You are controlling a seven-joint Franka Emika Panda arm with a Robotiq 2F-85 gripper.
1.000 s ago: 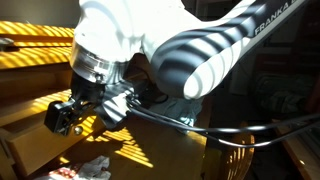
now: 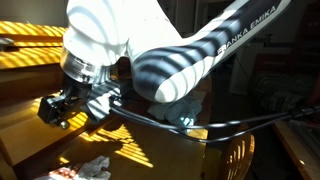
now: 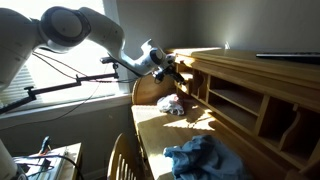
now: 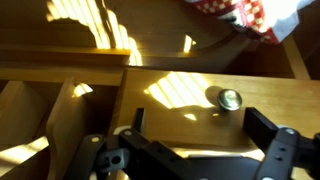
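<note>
A wooden drawer or door front (image 4: 175, 108) with a round metal knob (image 4: 230, 99) lies below my gripper in the wrist view. The fingers stand wide apart, with nothing held between them. The knob shows nearer the right finger (image 4: 262, 130), beyond the fingertips and not gripped. In exterior view 1 the gripper (image 2: 56, 108) hangs close to the small knob (image 2: 65, 124) at the left. From exterior view 2 the gripper (image 3: 172, 73) is seen at the far end of the desk hutch, where the knob cannot be made out.
A red-and-white cloth (image 4: 262, 14) lies on the desk near the gripper. A blue cloth (image 3: 205, 158) covers part of the desktop (image 3: 158, 135). Open cubbies (image 3: 235, 93) line the hutch, and a chair (image 3: 125, 160) stands at the desk's front.
In exterior view 1 my gripper has shifted a little left and up, and the hand has tilted. The cloths have stayed where they were, but the knob has moved a little left and back.
</note>
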